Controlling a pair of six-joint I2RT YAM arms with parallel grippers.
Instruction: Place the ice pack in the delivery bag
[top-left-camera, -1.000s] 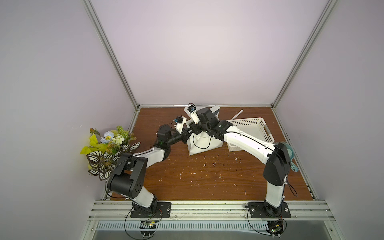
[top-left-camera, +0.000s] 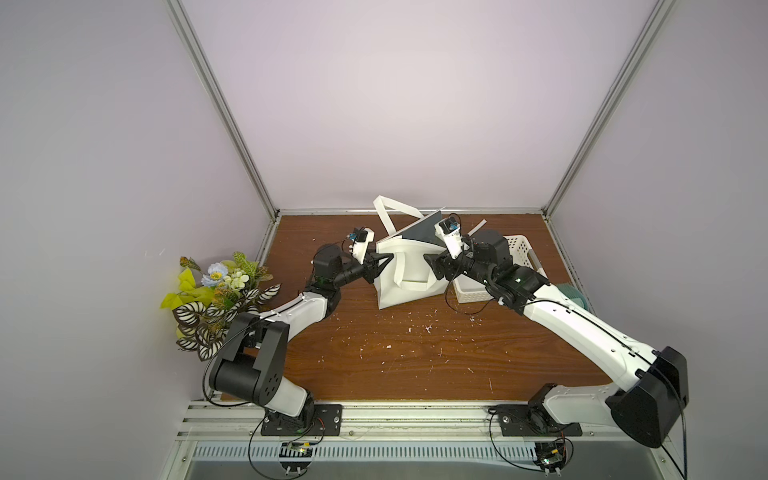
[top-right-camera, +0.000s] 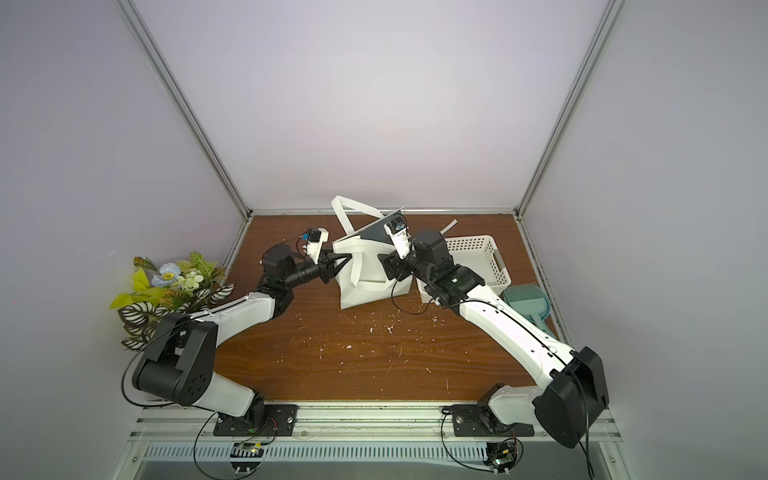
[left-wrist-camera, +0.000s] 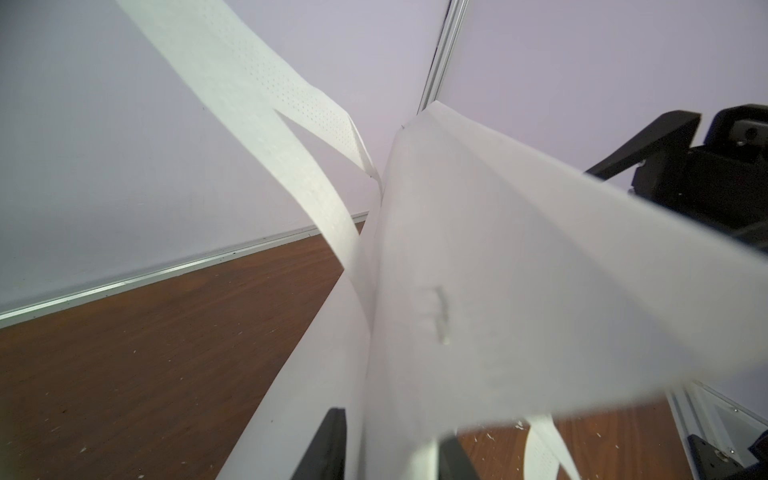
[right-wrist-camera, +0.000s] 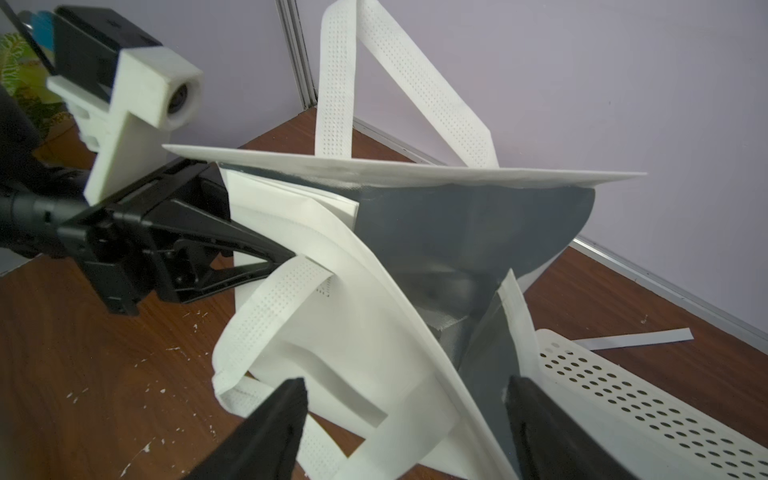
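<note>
The white delivery bag (top-left-camera: 412, 292) stands at the middle back, grey lining showing inside in the right wrist view, handle strap (right-wrist-camera: 336, 80) upright behind it. My left gripper (top-left-camera: 386, 260) is at the bag's left front edge, fingers around the white material by a strap; how far they are closed is hard to tell. My right gripper stands open at the bag's right, fingers either side of the front edge with a gap between them. I cannot make out an ice pack.
A white perforated basket (top-right-camera: 480, 252) sits right of the bag, with a teal item (top-right-camera: 524, 300) nearer the right wall. Flowers (top-right-camera: 172, 284) lie at the left. The front middle of the table is clear.
My right arm has swung right, away from my left gripper to the bag's right side, uncovering the bag's top and raised strap. The left arm is nearly still.
</note>
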